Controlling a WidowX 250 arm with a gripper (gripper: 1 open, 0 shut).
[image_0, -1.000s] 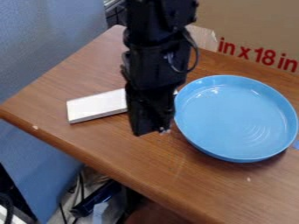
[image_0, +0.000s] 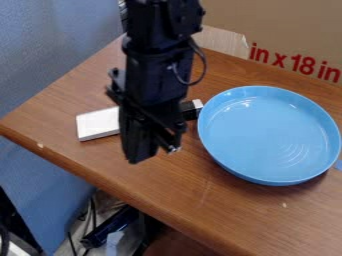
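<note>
My black gripper (image_0: 154, 143) hangs over the wooden table (image_0: 181, 195), in front of a white bar-shaped object (image_0: 98, 125) that lies behind it, partly hidden. A dark part shows at that object's right end. A light blue plate (image_0: 267, 135) lies to the right of the gripper. Whether the fingers are open or shut is hard to make out.
A cardboard box (image_0: 287, 40) with red print stands at the back. The table's left edge drops off beside a blue-grey surface (image_0: 40, 70). The front of the table is clear.
The arm and gripper have shifted left, away from the plate, over the last second. The plate and white object look unmoved.
</note>
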